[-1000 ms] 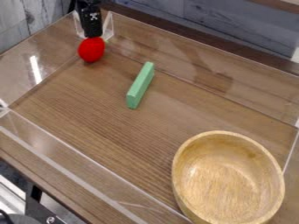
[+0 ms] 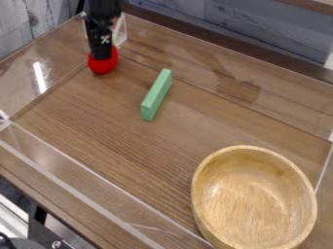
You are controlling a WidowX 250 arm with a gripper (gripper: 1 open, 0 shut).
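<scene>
A red round object (image 2: 103,64) rests on the wooden table at the upper left. My black gripper (image 2: 103,51) reaches down from the top of the view to just over it, overlapping its upper part. Whether the fingers touch it, and how wide they stand, is hard to make out at this size.
A green bar (image 2: 156,94) lies right of the red object, at a slant. A large pale wooden bowl (image 2: 254,199) stands at the lower right. Grey walls border the table at the back and left. The middle and lower left of the table are clear.
My gripper has come down from above onto the red object, now covering part of its top. The other things have not moved.
</scene>
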